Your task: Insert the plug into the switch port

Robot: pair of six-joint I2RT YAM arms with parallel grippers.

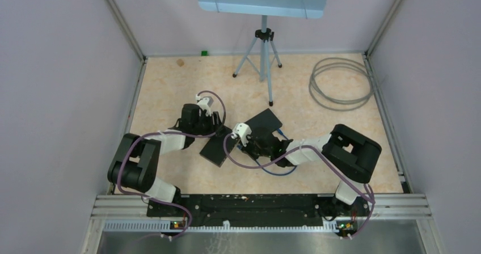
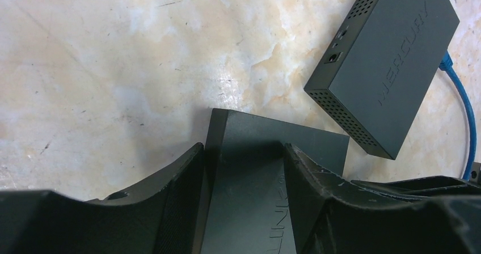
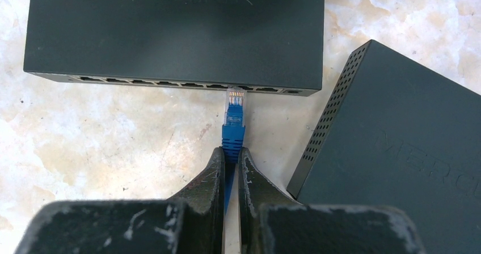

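In the right wrist view, the blue network plug (image 3: 233, 118) points at the port row on the edge of the black TP-Link switch (image 3: 170, 44). Its clear tip meets that edge near the right end of the row, with most of the clear body showing outside. How deep the tip sits is unclear. My right gripper is shut on the plug's blue boot. In the left wrist view, my left gripper is shut on one end of the switch, one finger on its top face and the other against its long edge. The switch lies on the table (image 1: 187, 177).
A black Mercury box (image 2: 394, 67) lies close beside the switch, with a blue cable (image 2: 466, 104) at its far side. Behind stand a tripod (image 1: 264, 55) and a coiled grey cable (image 1: 340, 102). The table's left rear is mostly clear.
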